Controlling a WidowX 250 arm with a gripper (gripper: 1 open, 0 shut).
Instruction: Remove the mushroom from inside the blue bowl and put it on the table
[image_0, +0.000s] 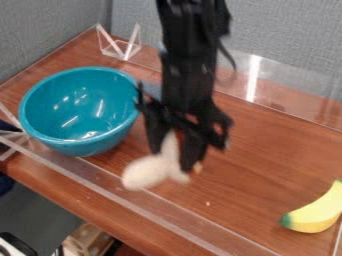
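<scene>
The pale, whitish mushroom (155, 169) is between the fingers of my gripper (185, 150), which is shut on it. Both are low over the wooden table (254, 190), to the right of the bowl and toward the front; whether the mushroom touches the wood I cannot tell. Motion blurs the dark arm and the mushroom. On the left stands the blue bowl (60, 128), upright, its visible inside empty; the arm slightly overlaps its right rim.
A yellow toy banana (315, 209) lies at the right front. Between it and my gripper the tabletop is clear. A transparent low barrier runs along the front and back edges, and a clear plastic piece (119, 43) stands at the back left.
</scene>
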